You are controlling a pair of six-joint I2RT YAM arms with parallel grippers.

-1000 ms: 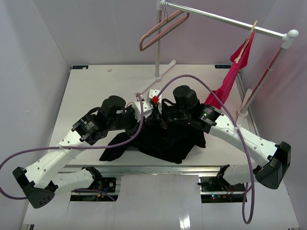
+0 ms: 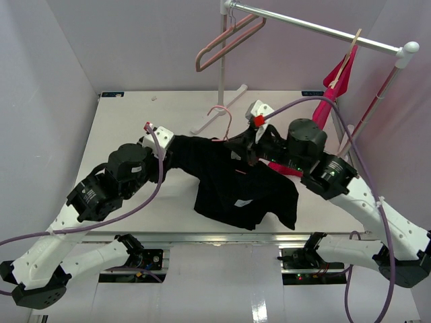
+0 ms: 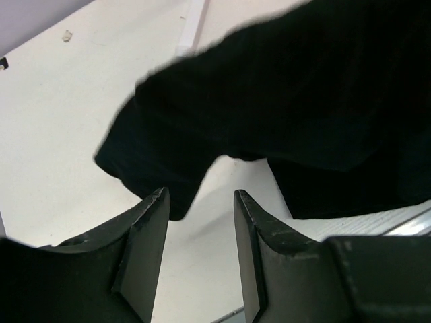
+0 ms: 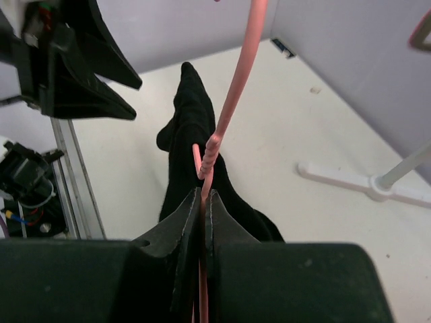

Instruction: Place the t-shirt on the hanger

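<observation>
The black T-shirt (image 2: 242,195) is draped around a pink hanger (image 4: 234,81), whose hook rises above the cloth. My right gripper is shut on the hanger, which runs down between its fingers, with the shirt hanging behind. My left gripper is at the shirt's left end in the top view; in its wrist view the fingers stand open with a gap between them, below the blurred black cloth. In the right wrist view the left gripper is apart from the shirt, to its left.
A rail (image 2: 310,25) at the back carries a pink hanger (image 2: 225,47) and a red garment (image 2: 323,114) on a wooden hanger. Its white feet rest on the table (image 2: 128,121), whose back left is clear.
My left gripper has moved left, away from the right one. My right gripper has moved right with the hanger, and the shirt has shifted with it.
</observation>
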